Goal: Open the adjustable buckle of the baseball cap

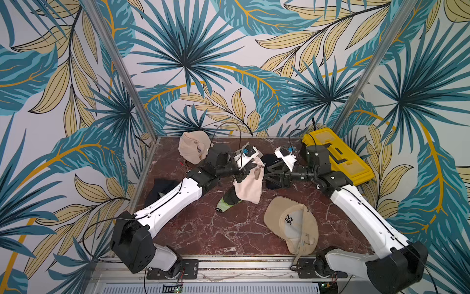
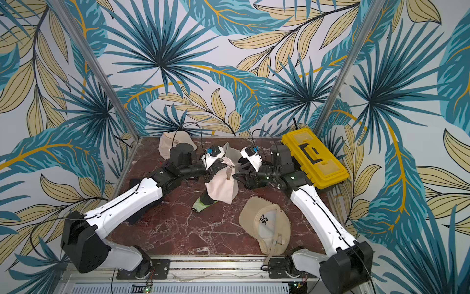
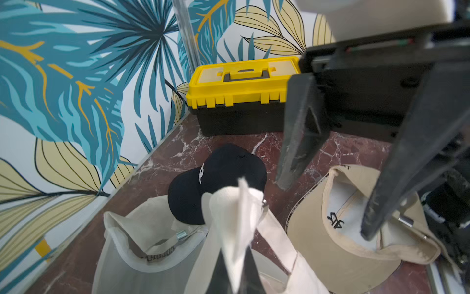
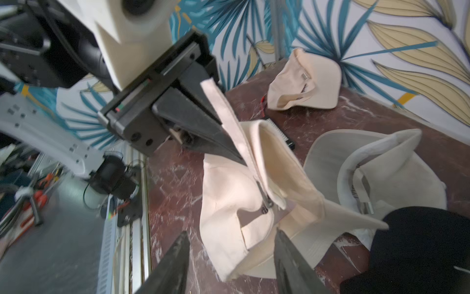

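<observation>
The pale pink cap (image 1: pixel 250 187) hangs at mid-table, with my left gripper shut on the end of its back strap. In the right wrist view the strap (image 4: pixel 230 117) stands up past those fingers, and the small metal buckle (image 4: pixel 265 198) sits just below, at the edge of the cap's back opening. In the left wrist view a loose-looking strip of cloth (image 3: pixel 240 210) rises blurred from the fingers. My right gripper is open on the right side of the cap, its fingers apart and empty; whether either finger touches cloth cannot be told.
Around it lie a grey-white cap (image 4: pixel 421 176), a black cap (image 3: pixel 235 169), a tan cap (image 1: pixel 288 225), a green-brimmed cap (image 1: pixel 226 202) and another pink cap (image 1: pixel 194 147). A yellow-lidded toolbox (image 1: pixel 342 156) stands back right. A dark item lies on the front-left table, partly under my left arm.
</observation>
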